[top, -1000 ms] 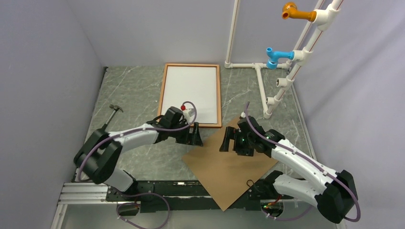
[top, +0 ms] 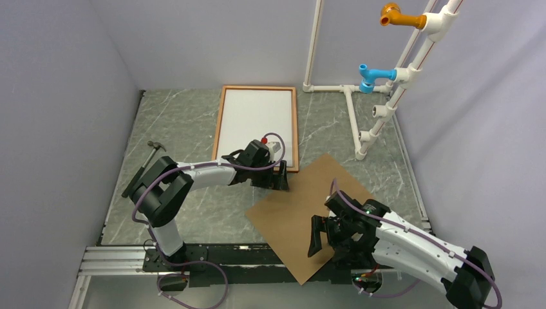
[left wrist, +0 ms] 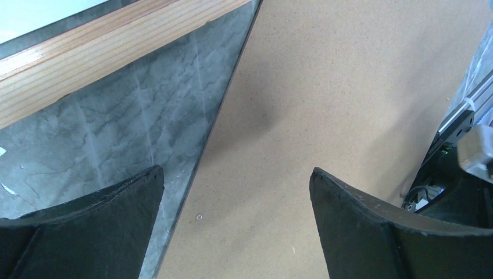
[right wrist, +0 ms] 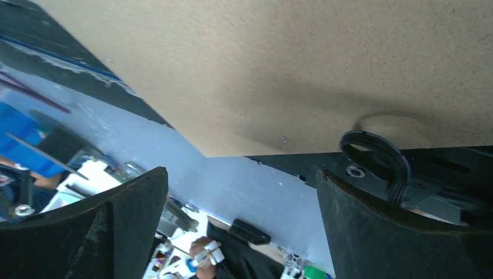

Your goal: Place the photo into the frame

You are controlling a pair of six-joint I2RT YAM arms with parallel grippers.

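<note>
A wooden frame [top: 222, 116] with a white inside lies at the back centre of the table. A brown cardboard-like sheet [top: 283, 232] lies diagonally in front of it, its near corner hanging over the table's front edge. My left gripper [top: 270, 180] is open above the sheet's back-left edge, just in front of the frame; its wrist view shows sheet and marble between the fingers. My right gripper [top: 322, 235] is open over the sheet's near right part; its wrist view shows the sheet's edge [right wrist: 261, 145] and a black loop below it.
A hammer [top: 153, 149] lies at the left. White pipes [top: 353, 119] with blue and orange fittings stand at the back right. The marble tabletop [top: 174, 122] is clear behind the hammer.
My right gripper has moved toward the front edge over the sheet. My left gripper has shifted to the right. The sheet and frame look unmoved.
</note>
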